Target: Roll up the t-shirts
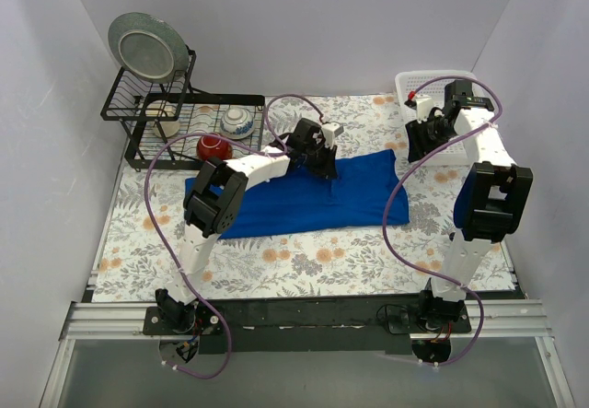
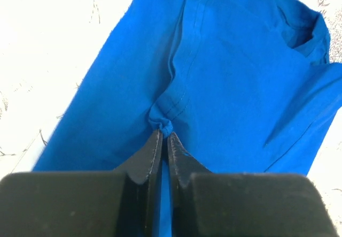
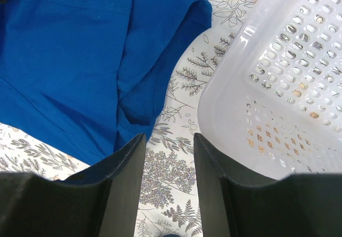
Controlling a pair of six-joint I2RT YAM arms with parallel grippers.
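Observation:
Spread over the table is a blue t-shirt [image 1: 293, 207], its right part folded over so that a hem lies across the middle. In the left wrist view my left gripper is shut on a pinch of this fabric [image 2: 184, 87] at the folded edge. The shirt's far right end [image 3: 160, 50] shows in the right wrist view, with a small gap between its layers. My right gripper stands open above the table between the shirt and the white basket, nothing between its fingers.
A white perforated basket [image 1: 404, 90] stands at the back right, close to my right gripper. At the back left is a black dish rack [image 1: 138, 150] with a plate [image 1: 147, 47], a red bowl [image 1: 213, 146] and a patterned bowl [image 1: 236, 122]. The table's front strip [image 1: 276, 274] is clear.

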